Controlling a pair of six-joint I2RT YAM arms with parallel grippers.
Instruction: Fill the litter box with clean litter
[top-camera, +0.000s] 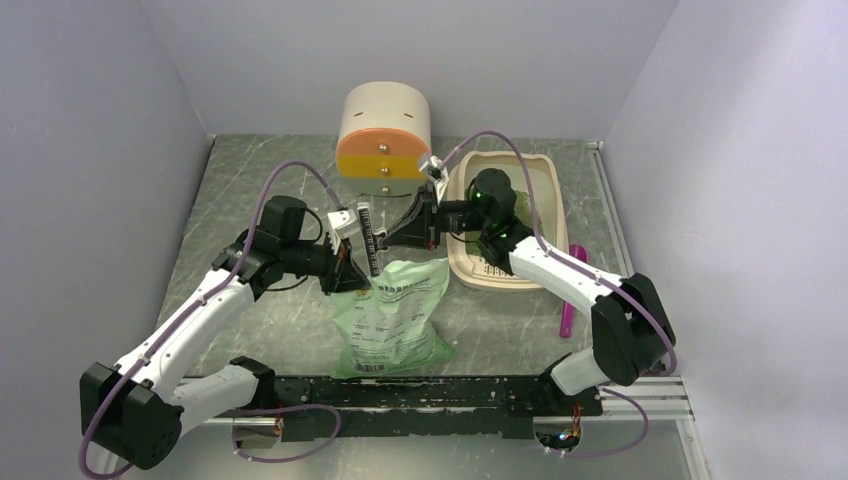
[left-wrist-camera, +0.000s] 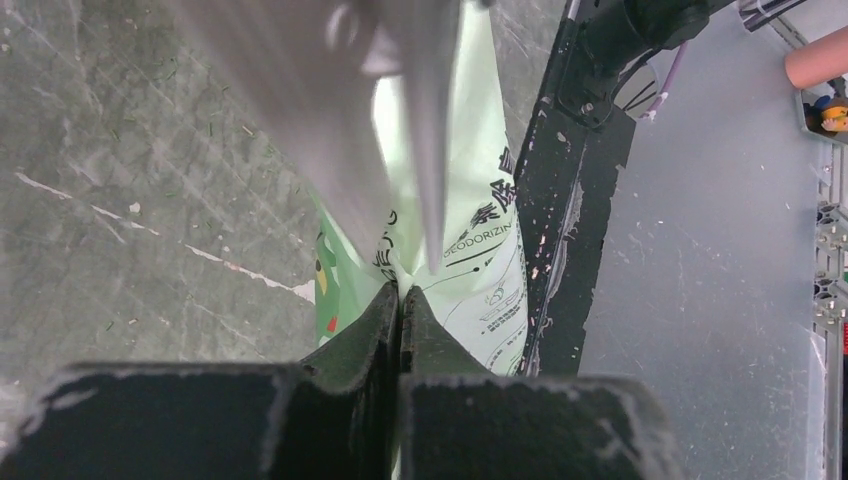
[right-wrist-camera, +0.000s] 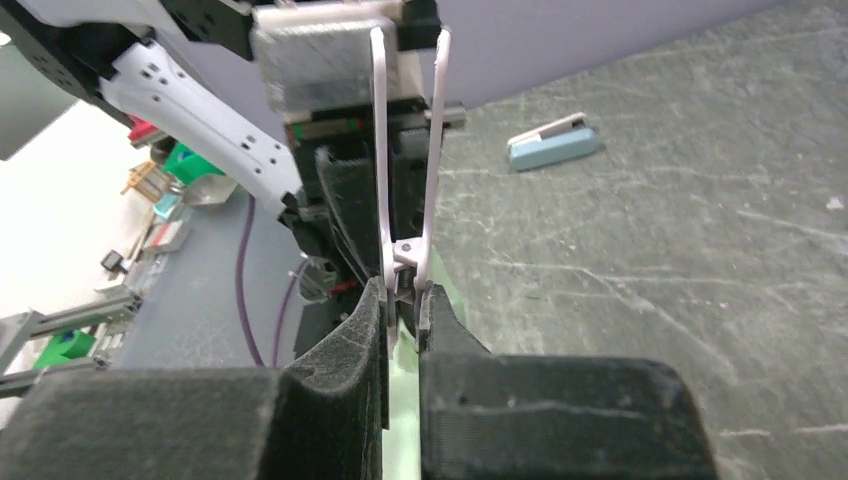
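A green litter bag (top-camera: 390, 330) stands at the front middle. My left gripper is shut on its top edge, seen pinched in the left wrist view. Above it my right gripper is shut on a scissor-like tool with two pale long arms (right-wrist-camera: 436, 140), which appears as a striped upright piece (top-camera: 368, 240) in the top view, just over the bag's top. The tool looks blurred close up in the left wrist view. The litter box (top-camera: 543, 190) lies at the back right, partly hidden by my right arm, with some green inside.
A rounded drawer box (top-camera: 384, 120) stands at the back middle. A magenta rod (top-camera: 566, 318) lies right of the litter box. The table left of the bag is clear except for a blue stapler.
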